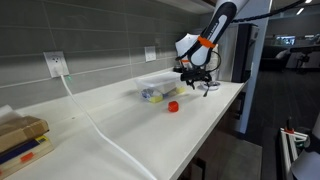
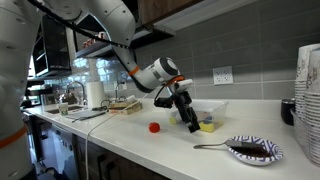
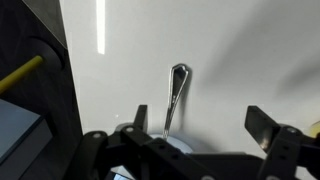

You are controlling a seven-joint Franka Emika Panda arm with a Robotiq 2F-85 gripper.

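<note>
My gripper [image 2: 190, 122] hangs open over the white counter, with nothing between its fingers. In the wrist view the gripper has its fingers wide apart, with a utensil's handle [image 3: 178, 80] lying below, between and ahead of them. The handle looks dark and shiny with a looped end. Its other end rests on a plate [image 3: 190, 147], partly hidden by the gripper. In exterior view 2 the patterned plate [image 2: 272, 158] sits to the right of the gripper, the silver utensil [image 2: 246, 145] lying across it with its handle past the rim.
A red round object [image 1: 173, 106] stands on the counter. Behind it is a clear bin [image 2: 216, 108], with a yellow item [image 2: 208, 127] near its front. Stacked dishes [image 2: 308, 105] rise at the far right. The counter's near stretch [image 1: 110, 140] is mostly bare, apart from a white cable.
</note>
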